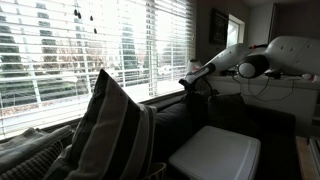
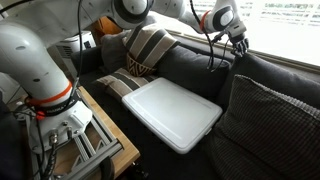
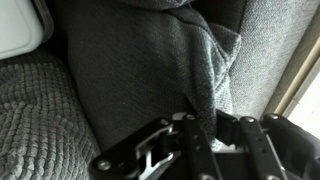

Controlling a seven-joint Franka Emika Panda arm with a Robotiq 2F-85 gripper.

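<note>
My gripper is shut on a fold of dark grey fabric, which runs up between its fingers in the wrist view. That fabric appears to belong to a dark grey cushion (image 3: 125, 85). In exterior view 2 my gripper (image 2: 240, 44) is at the top of the sofa's back, near the window, just above a dark cushion (image 2: 262, 82). Exterior view 1 shows the gripper (image 1: 186, 82) small and dark against the sofa, its fingertips too unclear to make out.
A large white flat-topped box (image 2: 172, 110) lies on the sofa seat. Striped cushions (image 2: 150, 48) lean at the far end, and a ribbed grey cushion (image 2: 265, 135) fills the near end. Window blinds (image 1: 80, 55) rise close behind the sofa back.
</note>
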